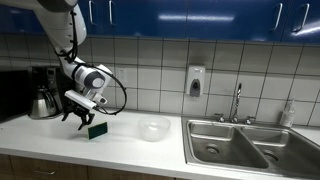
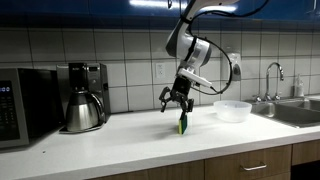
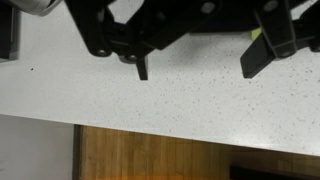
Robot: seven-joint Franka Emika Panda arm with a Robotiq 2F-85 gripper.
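Note:
My gripper is open, its two black fingers wide apart with only the white speckled counter visible between them. In the first exterior view the gripper (image 1: 79,118) hangs low over the left part of the counter. A small dark green block-like object (image 1: 97,130) stands on the counter just to its right, apart from the fingers as far as that view shows. From the second exterior view, the object (image 2: 183,125) shows green and yellow colouring, close beside the gripper (image 2: 176,105). In the wrist view, a sliver of yellow-green shows behind the right finger.
A translucent white bowl (image 1: 154,128) sits right of the green object. Farther right is the double sink (image 1: 245,148) with its faucet (image 1: 237,103). At the left stand a coffee maker (image 2: 87,95) and a microwave (image 2: 28,103). The front counter is clear.

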